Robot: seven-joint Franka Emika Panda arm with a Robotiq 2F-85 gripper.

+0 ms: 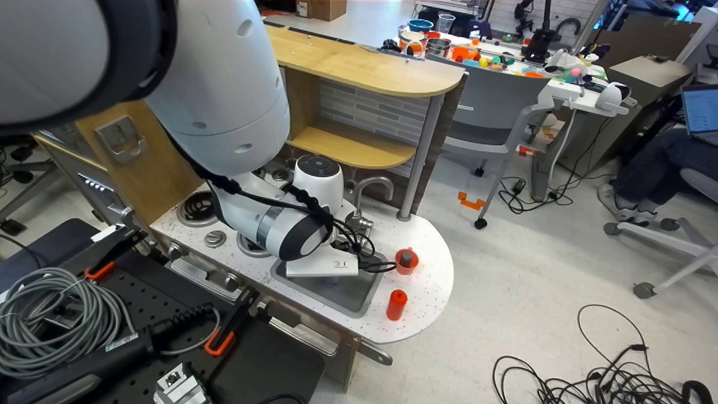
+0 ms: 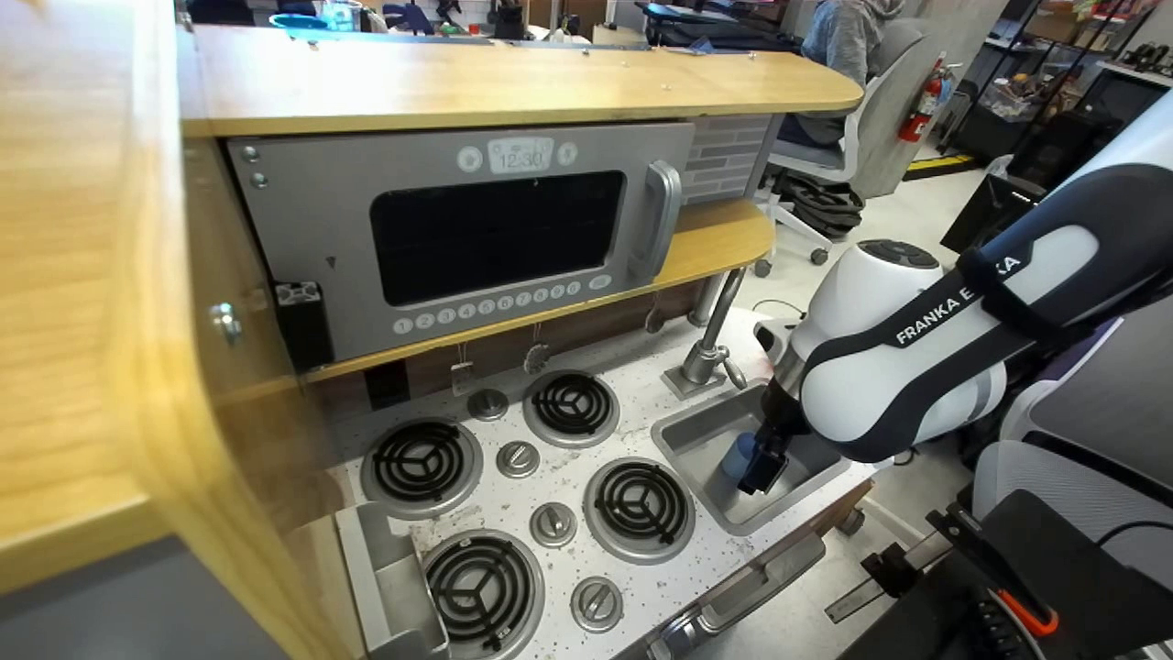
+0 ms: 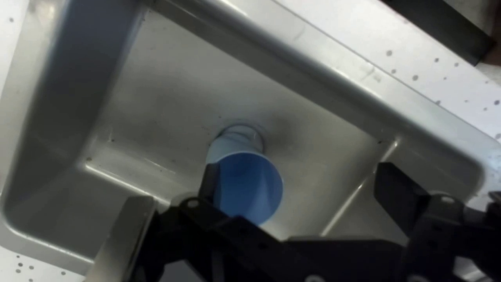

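Observation:
A blue cup stands in the grey sink, its open mouth toward the wrist camera. My gripper is open above the sink, with its fingers spread wide. The left finger overlaps the cup's near-left edge; whether it touches cannot be told. Toward the right finger there is a wide gap. In exterior view 2 the cup shows beside the dark fingers, partly covered by them. Exterior view 1 has the fingers and cup hidden behind the hand.
On the counter right of the sink stand a red bottle and a red cup with a dark item inside. The faucet rises behind the sink. Stove burners lie to its left.

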